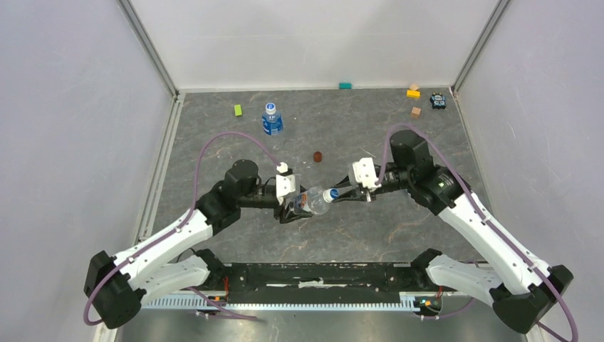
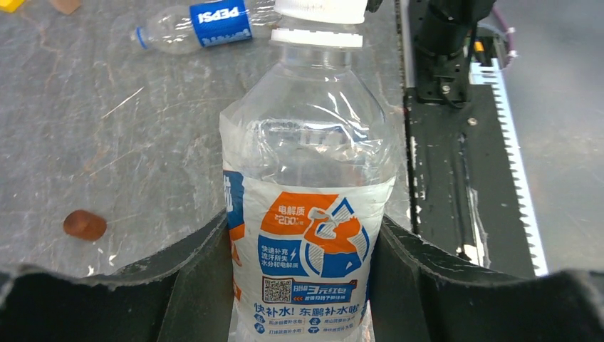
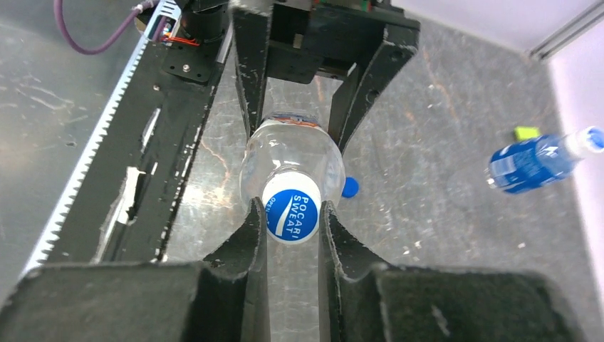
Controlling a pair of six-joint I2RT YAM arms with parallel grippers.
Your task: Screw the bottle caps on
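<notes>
A clear bottle (image 2: pixel 306 142) with an orange-and-blue label is in my left gripper, shut on its body and holding it tilted toward my right arm. Its white cap, with a blue Pocari Sweat top, sits at the mouth; in the left wrist view it appears at the upper edge above the neck. My right gripper has a fingertip on either side of that cap, part open; whether the pads grip it is unclear. A blue-labelled bottle (image 1: pixel 272 121) stands at the back, its white, blue-topped cap (image 3: pixel 588 140) in place.
Small blocks lie at the back: green (image 1: pixel 238 110), teal (image 1: pixel 345 85), yellow (image 1: pixel 413 94), wooden (image 1: pixel 416 112), plus a small dark toy (image 1: pixel 438 101). A brown cylinder (image 1: pixel 318 156) is near the centre. The front floor is mostly clear.
</notes>
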